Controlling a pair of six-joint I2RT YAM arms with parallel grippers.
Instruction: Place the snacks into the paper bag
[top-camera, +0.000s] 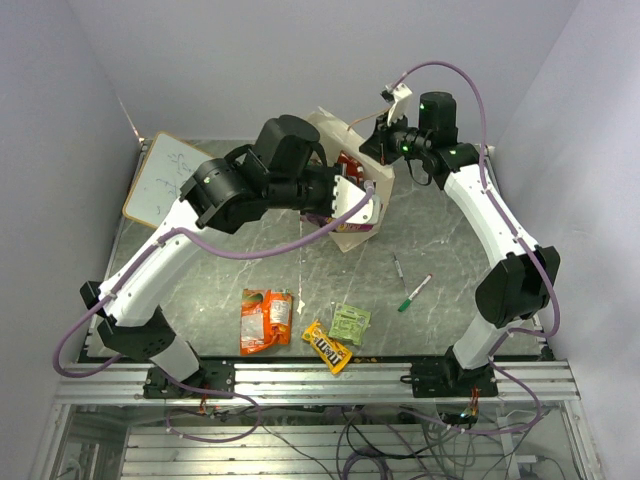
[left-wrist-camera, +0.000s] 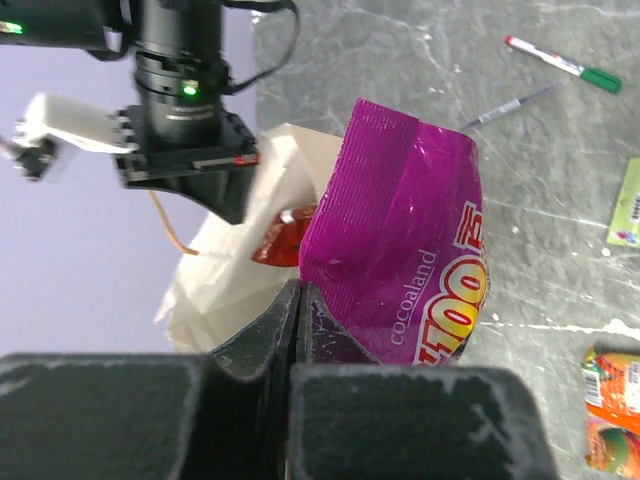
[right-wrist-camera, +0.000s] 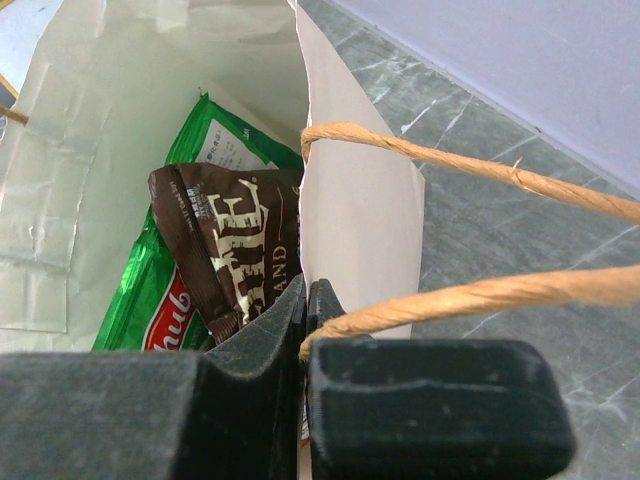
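Observation:
The white paper bag (top-camera: 345, 130) stands open at the back, with red, brown and green packs inside. My left gripper is shut on the edge of a purple snack pack (left-wrist-camera: 400, 240), which hangs beside the bag's mouth in the left wrist view; from above, the arm covers most of it. At the bag's right wall, my right gripper is shut with the thin paper rim running between its fingertips. A green pack (right-wrist-camera: 150, 290) and a brown pack (right-wrist-camera: 245, 235) lie inside the bag. Orange pouches (top-camera: 266, 320), a yellow pack (top-camera: 327, 347) and a green packet (top-camera: 349, 325) lie in front.
A whiteboard (top-camera: 160, 185) leans at the back left, partly behind my left arm. A green-capped marker (top-camera: 415, 292) and a thin pen (top-camera: 398, 270) lie right of centre. Twine handles (right-wrist-camera: 450, 155) loop out by my right gripper. Bare tabletop separates the bag from the front snacks.

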